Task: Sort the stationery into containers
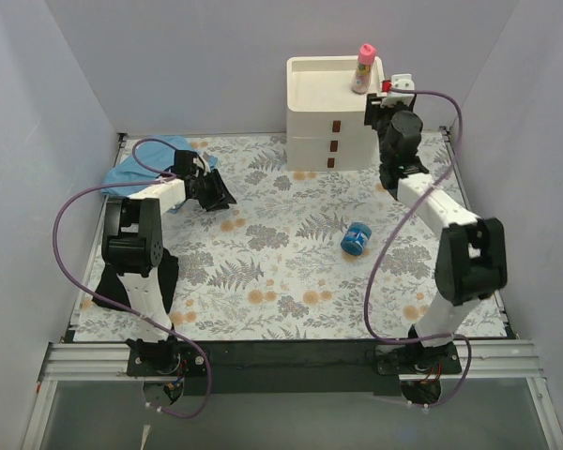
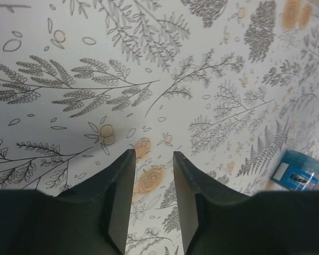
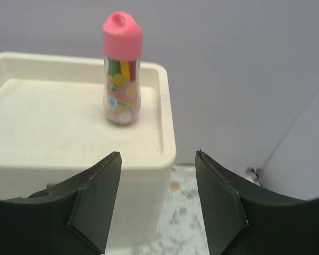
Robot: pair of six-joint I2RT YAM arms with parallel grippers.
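Note:
A pink-capped bottle (image 1: 363, 68) with colourful pens inside (image 3: 122, 90) stands in the white tray (image 1: 319, 80) on top of the drawer unit, at its right side. My right gripper (image 1: 383, 111) is just right of and in front of it, part open, with nothing between its fingers. A blue cylindrical container (image 1: 355, 239) lies on the patterned table, also seen in the left wrist view (image 2: 297, 170). My left gripper (image 1: 220, 199) hangs over the left of the table, fingers slightly apart and empty.
A blue cloth (image 1: 127, 171) lies at the back left and a black cloth (image 1: 108, 291) at the front left. The middle of the table (image 1: 281, 262) is clear but for the blue container, just right of centre.

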